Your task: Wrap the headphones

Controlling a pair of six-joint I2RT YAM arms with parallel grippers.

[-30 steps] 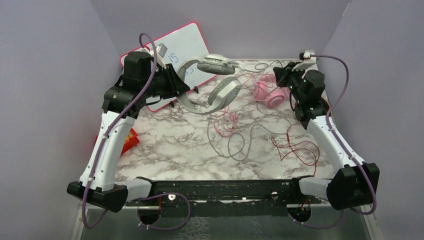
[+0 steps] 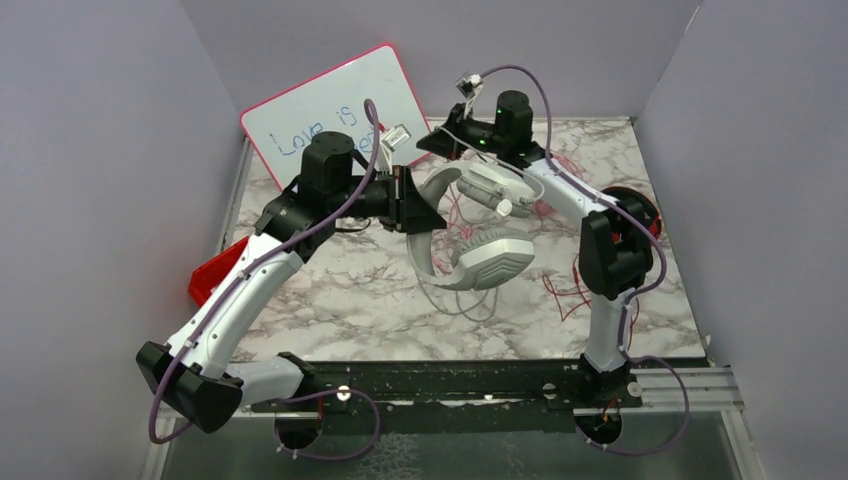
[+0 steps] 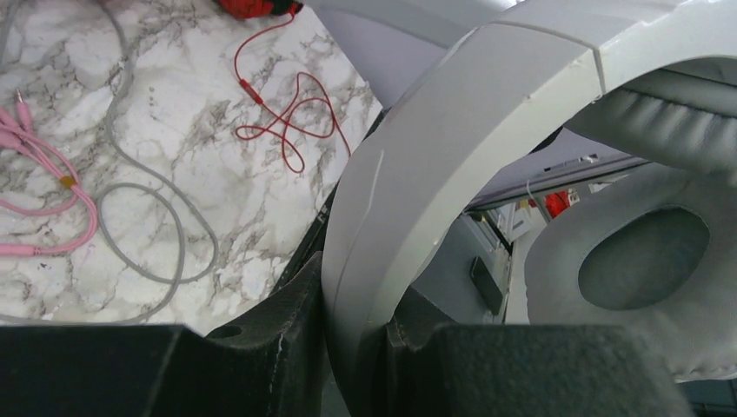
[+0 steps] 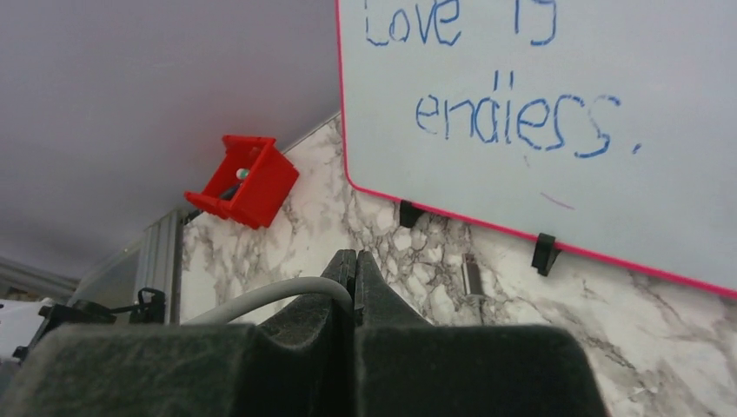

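White-grey headphones (image 2: 490, 260) hang above the table's middle, my left gripper (image 2: 414, 205) shut on the headband (image 3: 408, 148); in the left wrist view the cushioned earcup (image 3: 556, 261) faces the camera. My right gripper (image 2: 440, 142) is raised at the back, just beyond the headphones. It is shut, and a grey cable (image 4: 261, 294) runs at its fingertips in the right wrist view; whether it is pinched between them is hard to tell. More cable lies looped on the marble table (image 3: 217, 156) below.
A whiteboard with writing (image 4: 539, 61) leans at the back left. A red bin (image 4: 252, 191) sits at the left. Pink cables (image 3: 61, 200) and red cables (image 3: 295, 122) lie on the table, with red headphones at the right, partly behind my right arm. The front middle holds mostly cable.
The right gripper has risen and swung left across the back, with grey cable moving along. The left gripper has moved right and toward the front with the headphones.
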